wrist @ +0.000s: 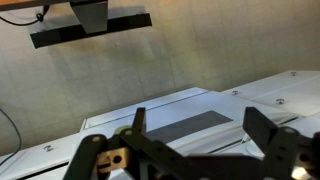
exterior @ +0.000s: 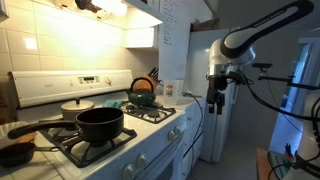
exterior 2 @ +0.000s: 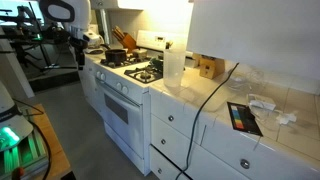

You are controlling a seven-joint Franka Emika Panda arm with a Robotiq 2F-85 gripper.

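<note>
My gripper (exterior: 216, 104) hangs in the air to the right of the stove in exterior view 1, pointing down over the floor in front of the oven. Exterior view 2 has the gripper (exterior 2: 80, 62) at the far left, in front of the counter and apart from it. In the wrist view its dark fingers (wrist: 139, 121) stand wide apart at the bottom edge, with nothing held between them. A black pan (exterior: 98, 124) and a grey lidded pot (exterior: 77, 107) are on the stove (exterior: 72, 86). A dark green pot (exterior: 142, 93) sits farther back.
White drawers (exterior 2: 178, 124) run along the counter. On the counter are a clear container (exterior 2: 173, 68), a knife block (exterior 2: 211, 67) and a colourful flat item (exterior 2: 243, 118). A black cable (exterior 2: 207, 103) hangs across the drawers. Open floor (wrist: 160, 70) lies below the gripper.
</note>
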